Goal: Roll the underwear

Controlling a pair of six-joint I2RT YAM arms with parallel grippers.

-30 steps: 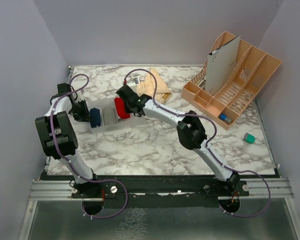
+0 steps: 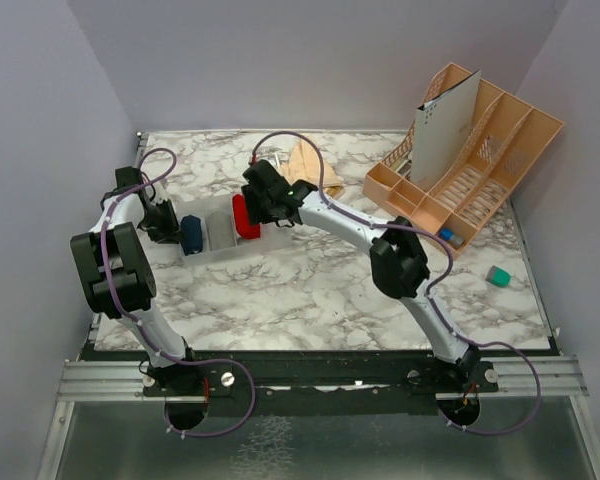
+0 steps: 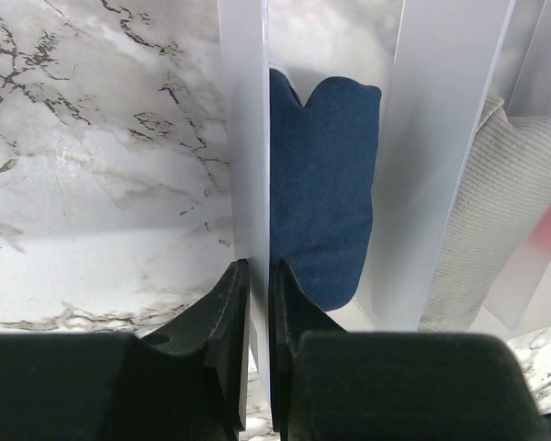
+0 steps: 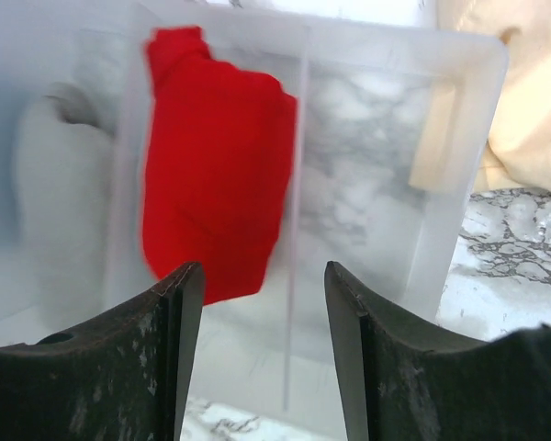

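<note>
A translucent divided box (image 2: 210, 255) lies at the left of the table. In its compartments sit a folded dark blue garment (image 3: 321, 193), a grey one (image 3: 496, 211) and a red one (image 4: 220, 165). Beside the red piece, the end compartment (image 4: 358, 193) is empty in the right wrist view. My left gripper is shut on the box's outer wall, next to the blue piece. Over the red piece and the divider beside it, my right gripper stands open, nothing held between its fingers.
Beige cloth (image 2: 305, 165) lies behind the box, partly hidden by the right arm. An orange compartment organizer (image 2: 410, 200) with a white panel (image 2: 445, 130) stands at the right. A green block (image 2: 498, 276) sits near the right edge. The front middle of the table is clear.
My right gripper has shifted slightly right and its arm has swung toward the front right, while staying near the red piece. The left arm stays in place on the box wall.
</note>
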